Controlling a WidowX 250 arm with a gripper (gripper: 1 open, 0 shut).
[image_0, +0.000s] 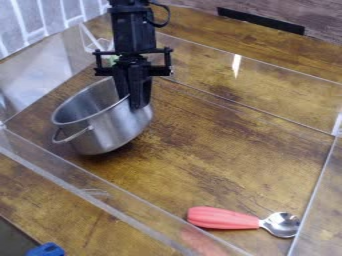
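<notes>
A steel pot (104, 132) with side handles sits tilted at the left of the wooden table. My black gripper (132, 92) is at the pot's far right rim, its fingers pointing down over it; whether they are closed on the rim is hard to tell. A spoon with a pink handle (227, 218) lies at the front right.
Clear plastic walls surround the work area. A green item (111, 60) is partly hidden behind the arm. A blue object (46, 249) is at the bottom left. The middle and back right of the table (241, 140) are clear.
</notes>
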